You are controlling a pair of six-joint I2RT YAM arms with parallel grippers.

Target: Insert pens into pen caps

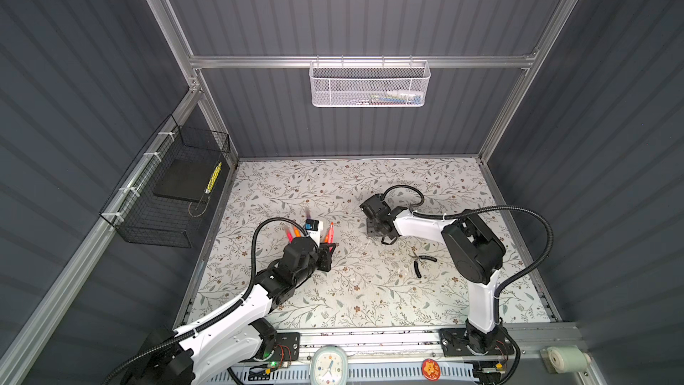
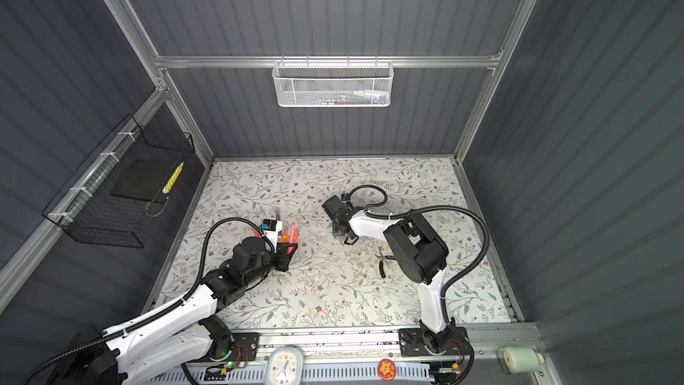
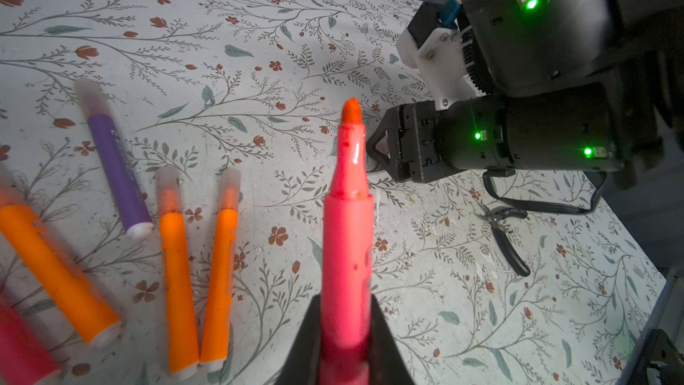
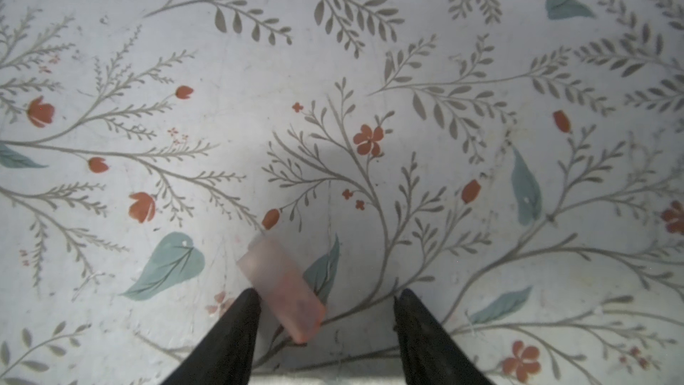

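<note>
A pink pen [image 3: 347, 242], uncapped with its orange-tinted tip pointing up, is held in my left gripper, which is shut on its lower body. In the right wrist view a small translucent pinkish cap [image 4: 283, 286] lies slanted on the table, close to the left-hand finger. My right gripper has its fingers apart just above the table, with the cap toward one side of the gap; no grip on it shows. The right gripper's outer side shows in the left wrist view, beyond the pink pen, where the cap is hidden.
Capped pens lie at left: a purple pen [image 3: 117, 157], two slim orange pens, a thicker orange pen [image 3: 53, 267] and a pink one [image 3: 21, 342]. Pliers [image 1: 419, 265] rest in front of the right arm. The table between the grippers is clear.
</note>
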